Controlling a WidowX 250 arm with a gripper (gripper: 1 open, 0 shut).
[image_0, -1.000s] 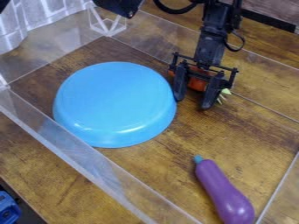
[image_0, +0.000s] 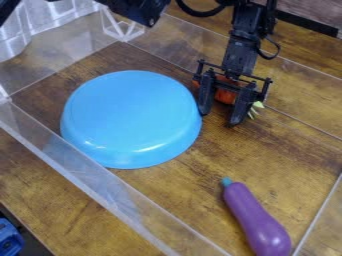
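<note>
My black gripper (image_0: 225, 106) is lowered onto an orange-red object (image_0: 225, 95) just right of the blue bowl, its fingers around it; part of a pale green piece (image_0: 255, 107) pokes out at the right. The gripper hides most of the object, and whether the fingers are shut on it is unclear. An upside-down light blue bowl (image_0: 130, 115) lies on the left of the wooden floor. A purple toy eggplant (image_0: 258, 220) lies at the lower right.
Clear plastic walls (image_0: 80, 170) border the wooden area. A blue object (image_0: 7, 240) shows at the lower left corner outside the wall. The wood between bowl and eggplant is bare.
</note>
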